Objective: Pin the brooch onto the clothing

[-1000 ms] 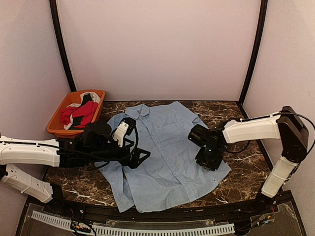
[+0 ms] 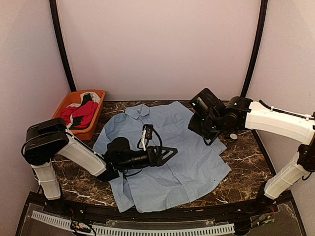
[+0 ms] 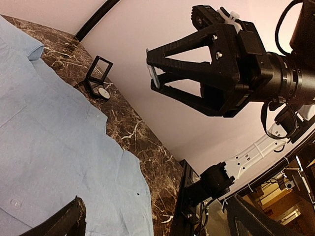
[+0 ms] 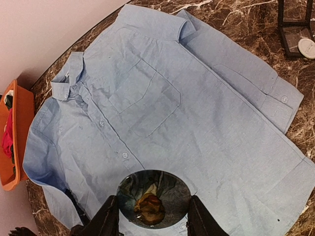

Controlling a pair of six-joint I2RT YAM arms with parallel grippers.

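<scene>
A light blue button shirt (image 2: 182, 172) lies spread on the marble surface, its collar (image 4: 69, 78) and chest pocket (image 4: 147, 98) visible in the right wrist view. My left gripper (image 2: 170, 153) hangs open over the shirt's middle, nothing between its fingers. My right gripper (image 2: 206, 140) is above the shirt's right side, shut on the brooch (image 4: 153, 199), a dark glossy oval with an amber figure that fills the space between the fingertips. In the left wrist view that gripper is high above the cloth, holding the brooch edge-on.
An orange bin (image 2: 59, 110) with red, white and dark cloth stands at the back left. A small black frame (image 3: 88, 78) and a round pale object (image 4: 306, 47) lie right of the shirt. White walls enclose the surface.
My left gripper has moved right across the shirt. My right gripper has risen and moved back from the shirt's front right, with the brooch.
</scene>
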